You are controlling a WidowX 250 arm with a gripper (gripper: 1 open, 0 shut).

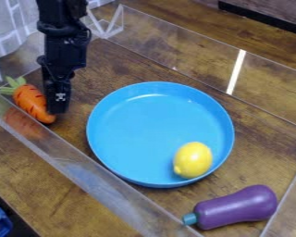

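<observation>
The black gripper (56, 91) reaches down at the upper left, its tips beside the toy carrot (34, 104), which lies on the wooden surface along the clear left wall with its green leaves toward the back. Whether the fingers are open or touch the carrot is too dark to tell. A blue plate (144, 125) sits in the middle with a yellow lemon (191, 159) on its front right part.
A purple toy eggplant (237, 205) lies at the front right. Clear walls (114, 180) surround the area. Bare wood (144, 60) shows behind and right of the plate.
</observation>
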